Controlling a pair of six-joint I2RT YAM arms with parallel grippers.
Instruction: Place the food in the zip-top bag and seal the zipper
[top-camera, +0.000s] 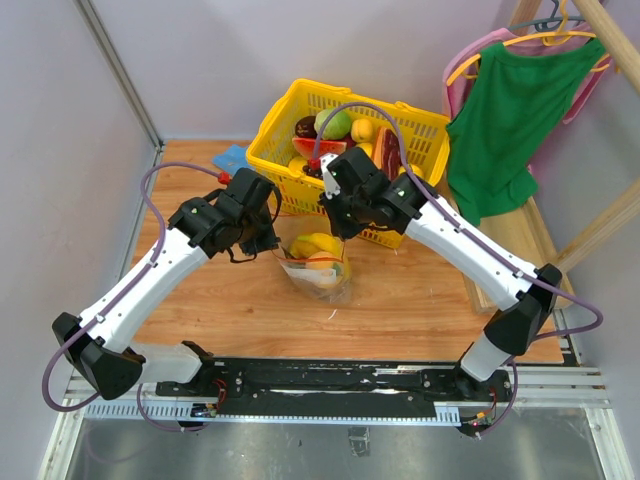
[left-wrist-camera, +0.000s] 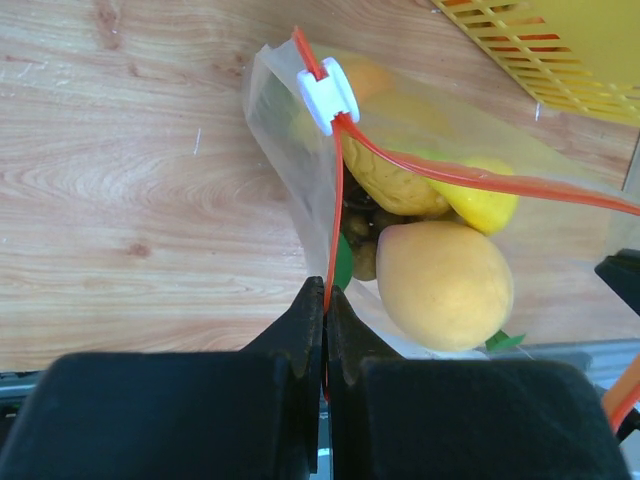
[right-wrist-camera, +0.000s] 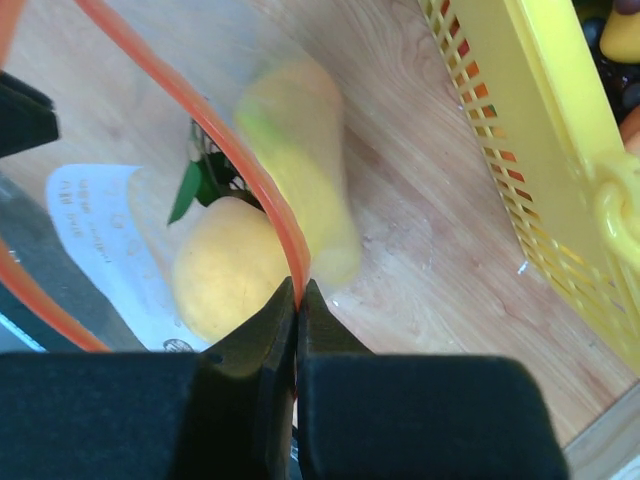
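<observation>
The clear zip top bag (top-camera: 325, 284) stands on the table with its red-edged mouth spread. Inside it are a yellow banana (top-camera: 315, 243), a round peach-coloured fruit (left-wrist-camera: 445, 285), a brown potato-like piece (left-wrist-camera: 395, 182) and dark green leaves (right-wrist-camera: 207, 182). In the left wrist view, my left gripper is shut on the red zipper edge, below the white slider (left-wrist-camera: 328, 96). From the other side, my right gripper is shut on the red zipper edge (right-wrist-camera: 270, 200) too. The fingertips are mostly hidden by the arms in the top view.
Behind the bag is a yellow basket (top-camera: 272, 140) full of toy food, close to both arms. A blue cloth (top-camera: 231, 158) lies at its left, a green garment (top-camera: 515, 125) hangs at right. Bare table (top-camera: 230, 315) extends in front.
</observation>
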